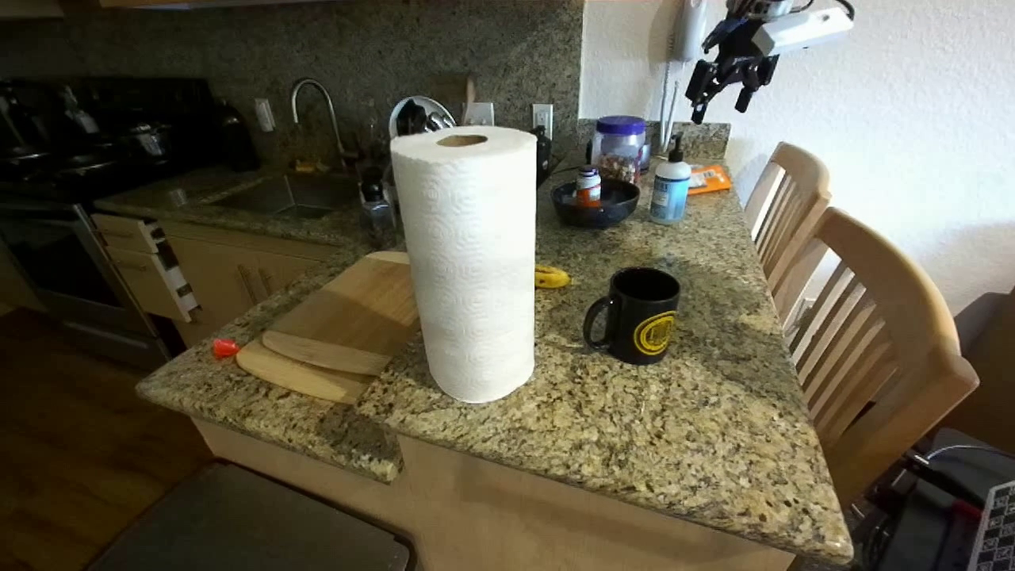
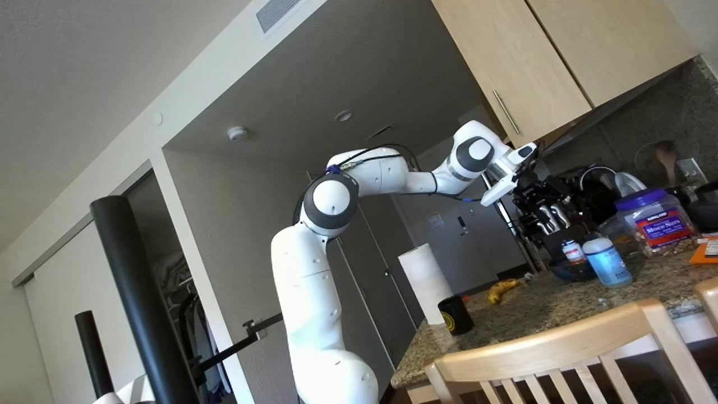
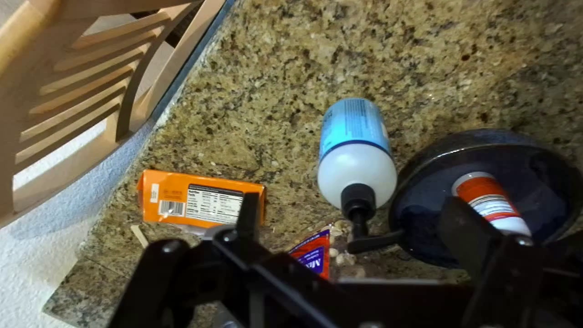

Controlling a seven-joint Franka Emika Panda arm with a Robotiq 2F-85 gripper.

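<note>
High over the far right end of the counter, my gripper hangs with its fingers spread and nothing between them. In the wrist view the dark fingers stand wide apart. Below lies a blue-labelled pump bottle, upright on the granite. Beside it a dark bowl holds a small white bottle with an orange label. An orange packet lies flat near the counter's edge. The purple-lidded jar of nuts stands behind the bowl; my gripper hides most of it in the wrist view.
A tall paper towel roll and a black mug stand at the counter's near end, with a banana behind them. Wooden chairs line the right edge. Overhead cabinets come close to the arm.
</note>
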